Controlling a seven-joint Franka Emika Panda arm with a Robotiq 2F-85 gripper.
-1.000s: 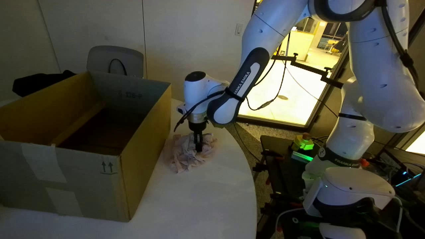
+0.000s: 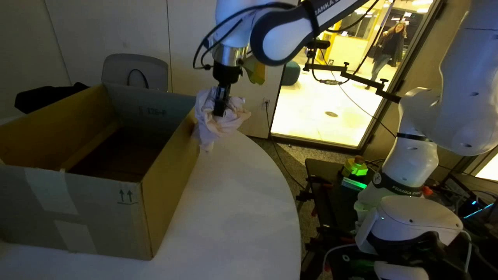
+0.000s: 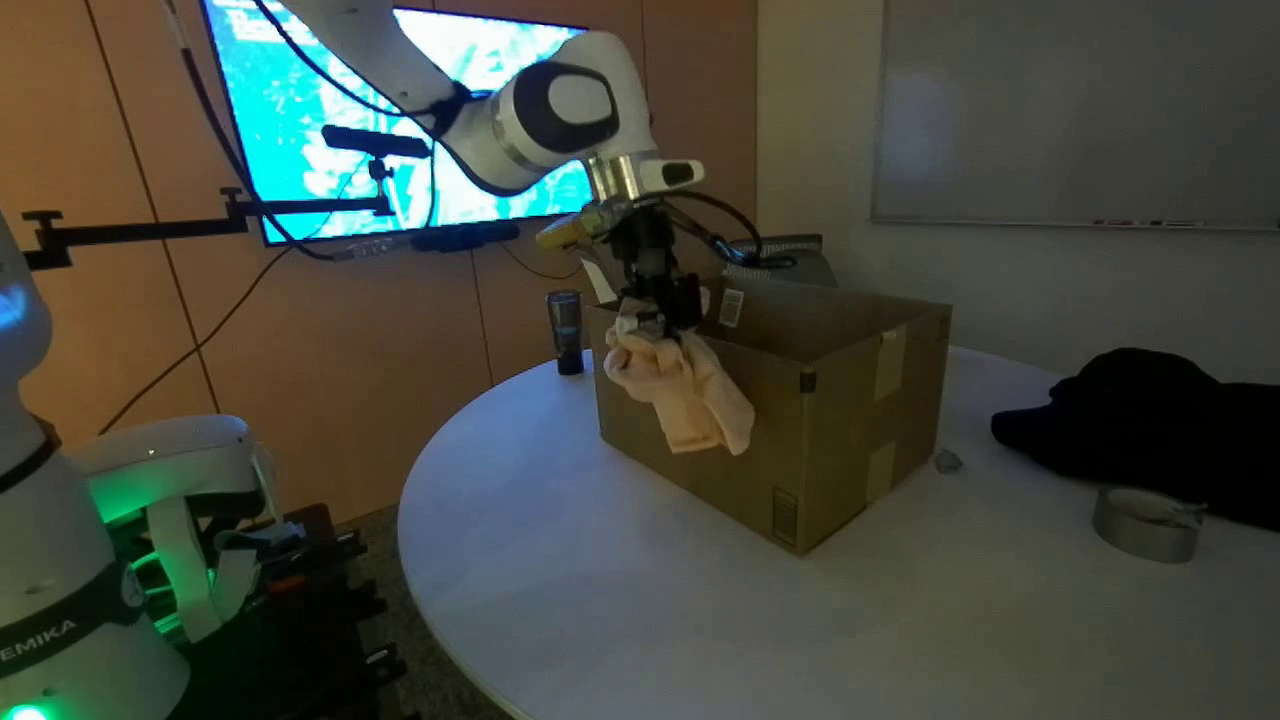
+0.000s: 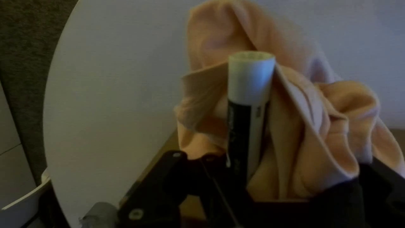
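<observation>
A crumpled pale pink cloth hangs from my gripper, which is shut on it. It is off the table, against the outside of the open cardboard box, near the rim of one long wall. In the wrist view a marker with a white end and a dark label stands out in front of the cloth, close to the fingers. Whether the fingers pinch the marker too, I cannot tell. From above, the box floor looks empty where it shows; part is hidden.
The round white table is bare beside the box. A dark cup stands near the table's edge, behind the box. Beyond the box lie a grey tape roll and black fabric.
One second ago the cloth lay on the table beside the box with my gripper down in it. Both have risen to about the box's rim. A person has appeared beyond a glass panel.
</observation>
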